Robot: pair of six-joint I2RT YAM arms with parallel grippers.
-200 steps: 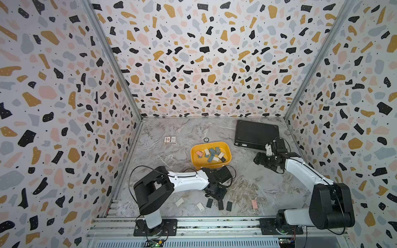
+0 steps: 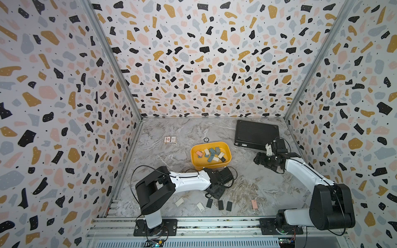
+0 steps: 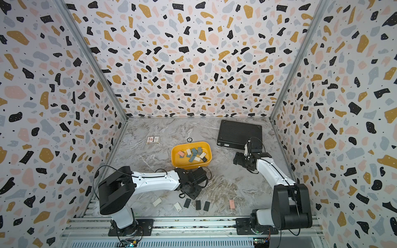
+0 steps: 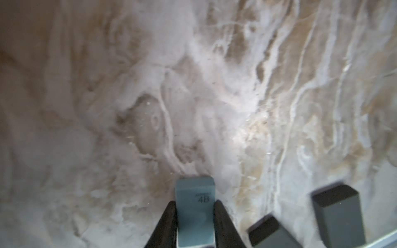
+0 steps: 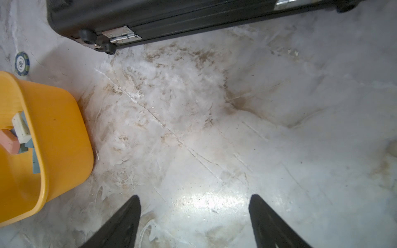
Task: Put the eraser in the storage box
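Observation:
In the left wrist view, my left gripper is shut on a blue-grey eraser [image 4: 195, 223] marked 4B, gripped by its sides. From the top left view, the left gripper [image 2: 215, 193] is over the near side of the table, in front of the yellow storage box [image 2: 211, 165]; the held eraser cannot be made out there. Inside the box lie several erasers in blue-grey, white, pink and black. My right gripper stands open and empty, to the right of the box.
Near the front rail lie dark erasers [image 2: 220, 205], white erasers [image 2: 200, 206] and a pink eraser [image 2: 254, 204]. A black case [image 2: 256, 134] occupies the back right. Behind the box is a poker chip [image 2: 206, 140]; a card deck [image 2: 170, 140] lies back left. Table between the grippers is clear.
My left gripper has shifted slightly. The right arm stays almost still.

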